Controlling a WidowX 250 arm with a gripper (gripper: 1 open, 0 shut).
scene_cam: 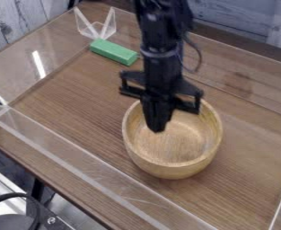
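My black gripper (156,115) hangs over the far part of a round wooden bowl (172,147) in the middle of the table, its tip low at or just inside the rim. It looks shut, with nothing visible between its fingers, though the arm's dark body hides part of the bowl's back edge.
A green block (112,50) lies at the back left, near a clear plastic object (94,22). The wooden table (58,108) is mostly bare to the left and right of the bowl. Black cables (22,216) run along the lower left edge.
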